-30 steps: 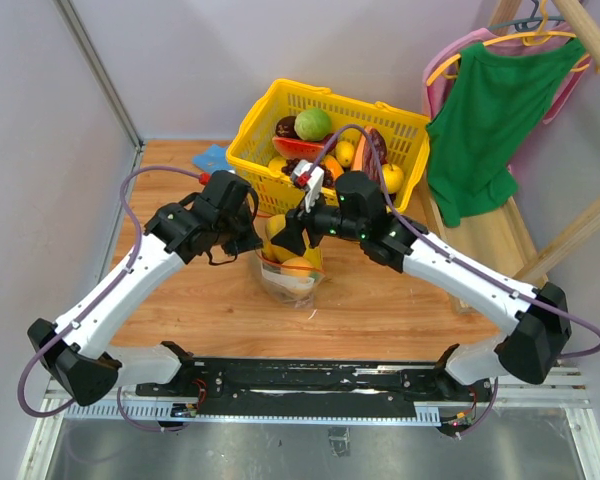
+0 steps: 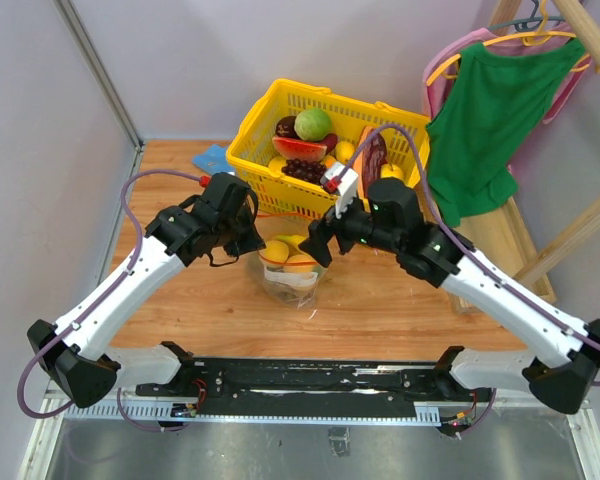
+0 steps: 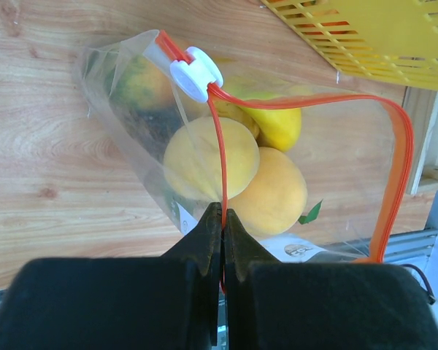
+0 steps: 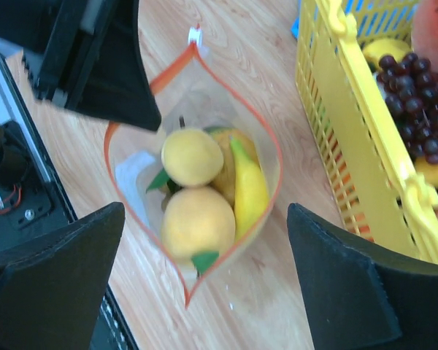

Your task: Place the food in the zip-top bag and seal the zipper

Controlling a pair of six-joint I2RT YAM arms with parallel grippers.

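Observation:
The clear zip top bag (image 3: 336,146) stands on the table with its red-edged mouth spread wide and several pieces of food inside. In the left wrist view a pale round fruit (image 3: 204,157), an orange fruit (image 3: 274,193) and a yellow banana-like piece (image 3: 277,127) show within it. A white zip slider (image 3: 196,73) sits on the red zipper strip. My left gripper is shut on the bag's red rim, which runs between its fingertips. To the right of the bag mouth, my right gripper hangs open, with nothing between its fingers.
A yellow basket (image 2: 250,165) holding assorted toy fruit and vegetables stands behind the bag. A blue cloth (image 2: 212,160) lies at the back left. Green clothing (image 2: 495,125) hangs on a rack at the right. The table (image 2: 170,310) is bare at the front left.
My right arm drew away from the bag mouth to the right. The food it carried a second ago now lies in the bag. The left arm has stayed still.

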